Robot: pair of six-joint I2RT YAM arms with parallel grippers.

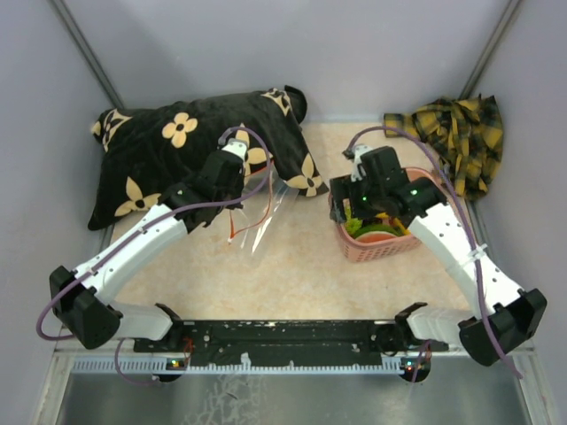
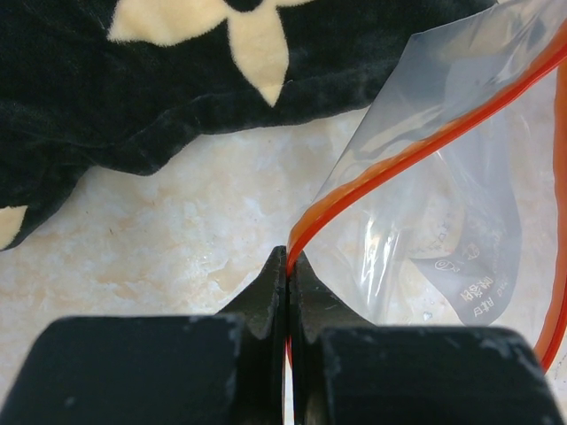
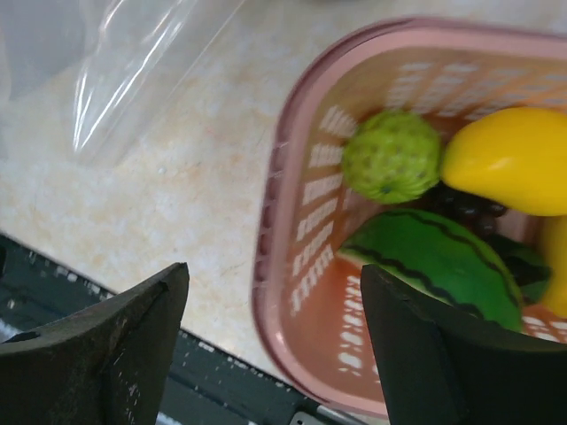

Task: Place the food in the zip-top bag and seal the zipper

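The clear zip top bag (image 1: 266,212) stands with its orange-rimmed mouth spread open. My left gripper is shut on its orange rim (image 2: 390,181), which runs between the fingertips. In the top view, my right gripper (image 1: 340,199) is at the left side of the pink basket (image 1: 376,251). Its fingers (image 3: 133,341) are apart, with the basket's wall (image 3: 273,212) showing between them; contact cannot be made out. Inside the basket lie a round green food piece (image 3: 390,158), a yellow one (image 3: 509,159) and a green striped one (image 3: 443,266), blurred in the right wrist view.
A dark flowered cushion (image 1: 180,130) fills the back left, close behind the bag. The yellow and black checked cloth (image 1: 456,142) lies at the back right. Bare table (image 1: 283,288) is free in front of the bag and basket.
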